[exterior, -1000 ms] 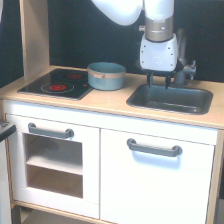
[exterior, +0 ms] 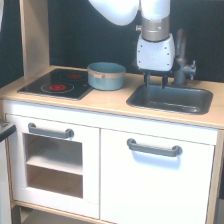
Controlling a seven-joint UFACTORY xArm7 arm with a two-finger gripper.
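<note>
Over the back of the sink, my gripper points down from the white arm, its two dark fingers apart with nothing visible between them. A blue-grey pot sits on the wooden counter to its left, between the stove and the sink. The gripper is clear of the pot. Beneath it, the dark sink looks empty.
The black stove with red rings fills the counter's left side. A dark faucet rises behind the sink, close to the gripper's right. Below, the right cabinet door is closed, and a shelf shows through the left front.
My gripper has shifted slightly to the left above the sink. The pot and the cabinet look the same.
</note>
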